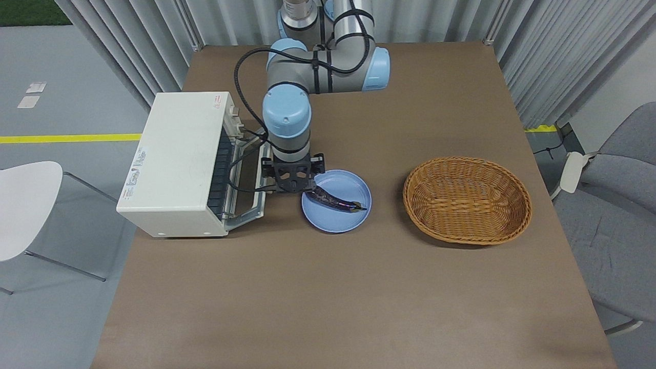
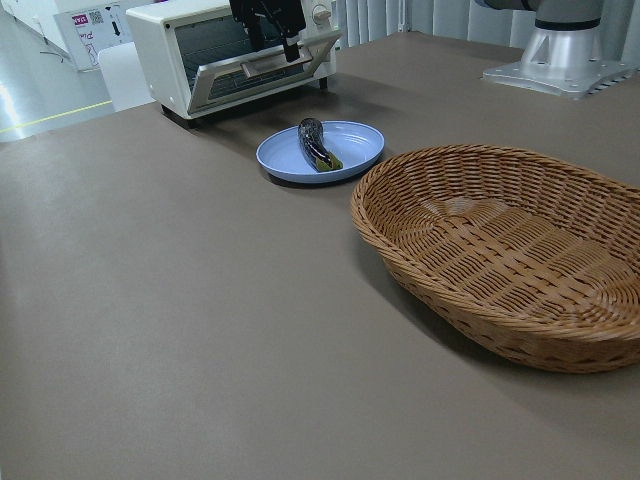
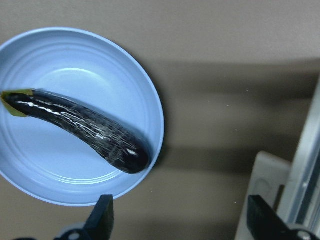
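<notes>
A white toaster oven [image 1: 167, 160] stands on the table's left, its glass door [image 2: 250, 82] swung part-way down on the side facing the plate. A blue plate [image 1: 326, 220] holds a dark eggplant [image 3: 90, 127] with a green cap. My gripper hangs over the oven door's outer edge beside the plate; in the wrist view its two black fingers are wide apart, open, with nothing between them. The eggplant lies below and off to one side of the fingers in that view. In the front view my fingertips are hidden under the wrist housing.
An oval wicker basket [image 1: 467, 200] sits right of the plate. The front of the table [image 1: 350, 295] is clear. A white chair stands left of the table, a grey chair right.
</notes>
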